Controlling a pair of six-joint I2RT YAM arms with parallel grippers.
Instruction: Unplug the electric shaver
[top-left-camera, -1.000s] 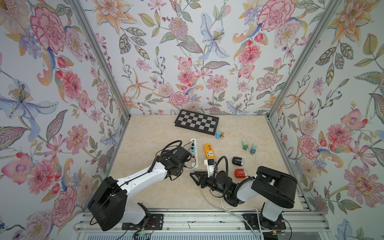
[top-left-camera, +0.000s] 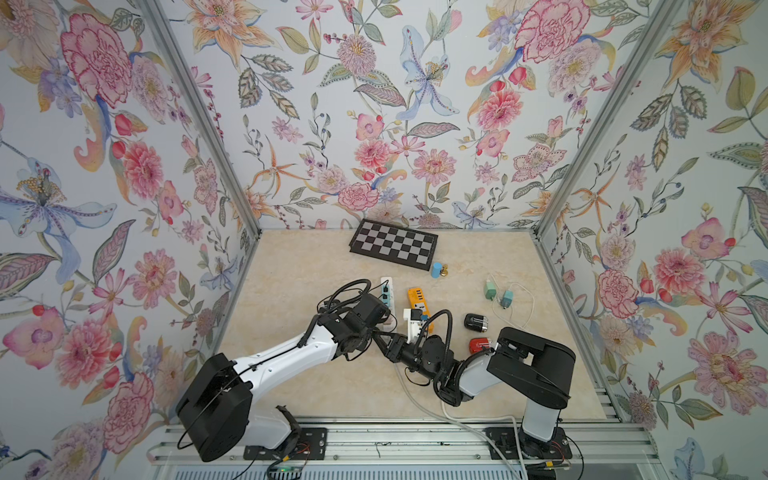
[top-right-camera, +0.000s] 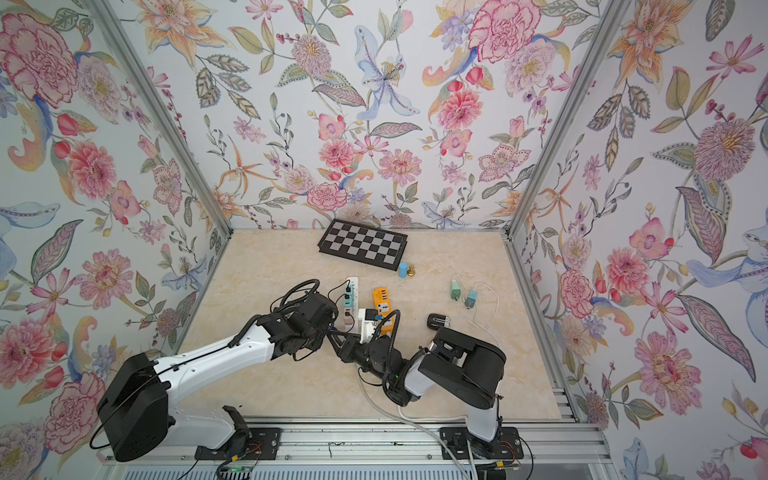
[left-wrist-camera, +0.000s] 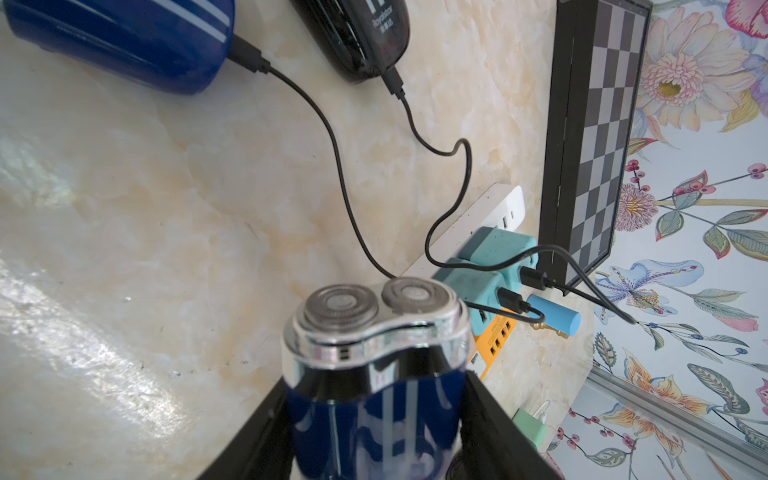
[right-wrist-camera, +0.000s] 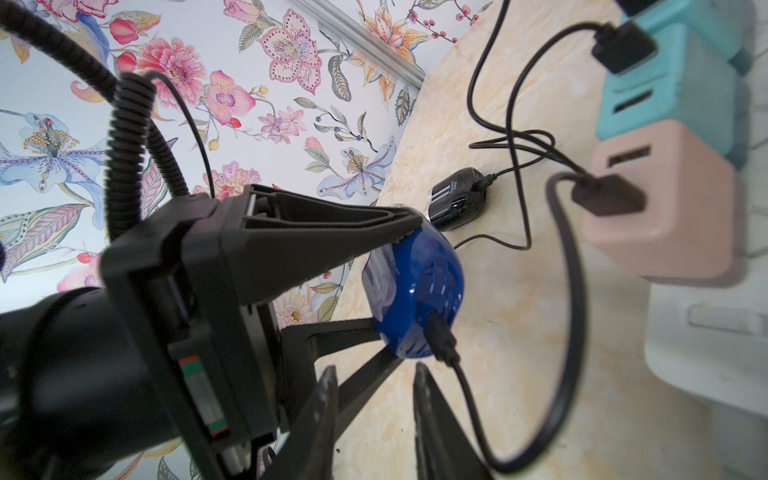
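The blue shaver (left-wrist-camera: 376, 416), with a chrome head and two round cutters, is gripped by my left gripper, which is shut on its body. Its rear end (right-wrist-camera: 416, 288) faces my right wrist camera, and a black cable plug (right-wrist-camera: 438, 336) sits in it. The cable runs from there toward the chargers. My right gripper is open, its fingertips pointing at the plug end from close by, with nothing clearly between them. In the top left view the two grippers meet near the front of the power strip, where the shaver itself is hidden.
Turquoise chargers (right-wrist-camera: 672, 80) and a pink charger (right-wrist-camera: 660, 200) sit on the white strip (right-wrist-camera: 708, 336), with cables looping out. Other plugged-in shavers, one blue (left-wrist-camera: 136, 40) and one black (left-wrist-camera: 360, 32), lie on the table. A chessboard (top-left-camera: 393, 243) is at the back.
My right arm has moved left, bringing its gripper up close to the left one. The left gripper has shifted slightly.
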